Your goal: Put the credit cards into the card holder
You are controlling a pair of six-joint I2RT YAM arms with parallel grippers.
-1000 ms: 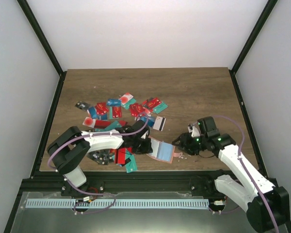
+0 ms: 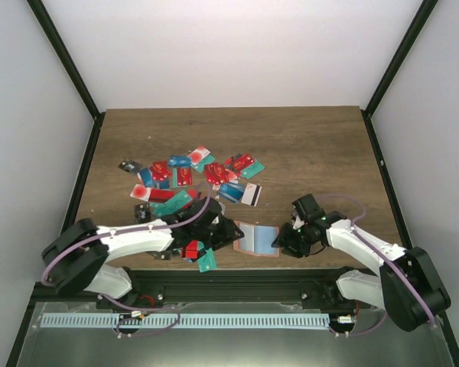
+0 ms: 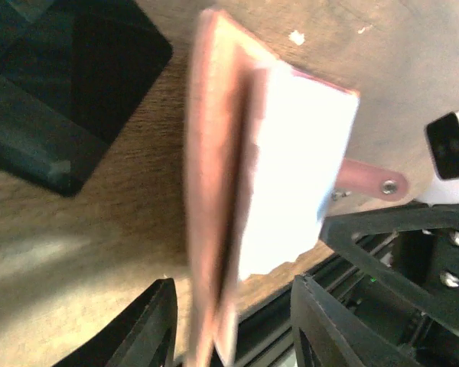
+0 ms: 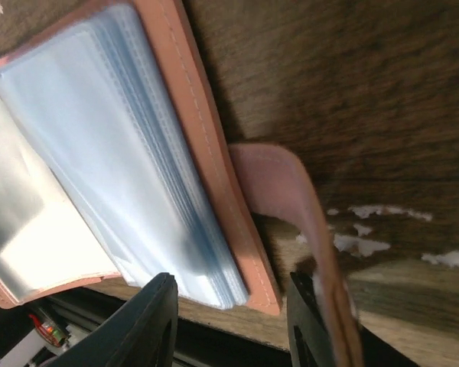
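Note:
The open pink card holder (image 2: 255, 240) lies at the table's front edge, with clear blue sleeves (image 4: 115, 145) and a strap (image 4: 264, 174) raised at its right side. My left gripper is at its left edge, fingers apart around the upright edge of the cover; whether it touches is unclear. My right gripper stands open at the right end, the strap by its right finger. Red, teal, blue and dark credit cards (image 2: 182, 177) lie spread over the left and middle of the table.
The table's (image 2: 321, 145) back and right areas are clear. Dark frame rails run along the front edge, just below both grippers.
My right gripper has moved down and toward the front, onto the holder's right end. The left arm has shifted its pose, with the gripper staying at the holder's left side.

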